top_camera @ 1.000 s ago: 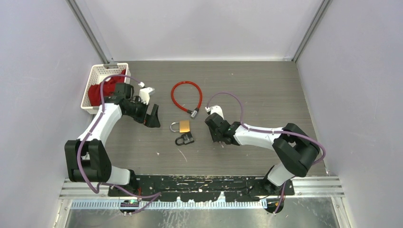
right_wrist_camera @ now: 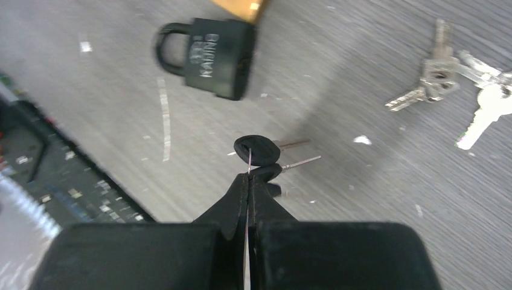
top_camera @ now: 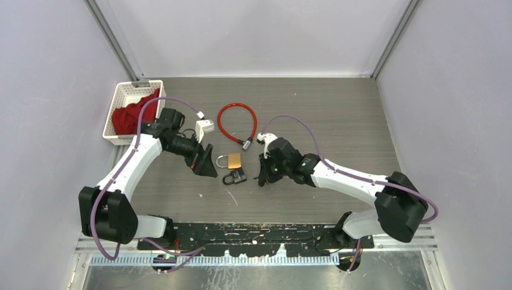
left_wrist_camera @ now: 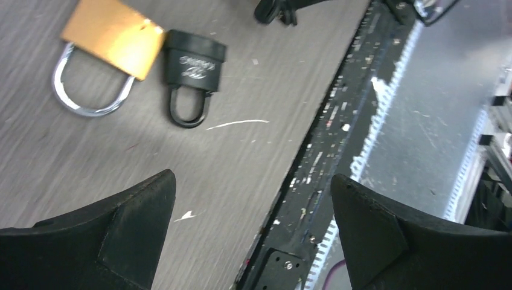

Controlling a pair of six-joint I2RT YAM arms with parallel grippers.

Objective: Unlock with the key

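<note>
The black padlock (top_camera: 235, 176) lies flat mid-table with its shackle to the left, touching or nearly touching the brass padlock (top_camera: 234, 161). Lettering shows on the black padlock (right_wrist_camera: 220, 58) in the right wrist view. Just right of it, my right gripper is shut on black-headed keys (right_wrist_camera: 256, 151), held at their heads or ring. Their thin blades point away to the right, and the padlock is apart from them. My left gripper stands open and empty, left of both padlocks, its two dark fingers (left_wrist_camera: 142, 223) wide apart.
Two bunches of silver keys, one nearer (right_wrist_camera: 438, 75) and one at the edge (right_wrist_camera: 492, 106), lie on the table. A red cable lock (top_camera: 226, 121) is behind the padlocks. The white basket (top_camera: 128, 88) with red cloth (top_camera: 130, 118) stands back left. The table's right rear is clear.
My right gripper has moved left toward the black padlock. My left gripper has come right and slightly toward the front, nearer the padlocks. Both padlocks stayed put.
</note>
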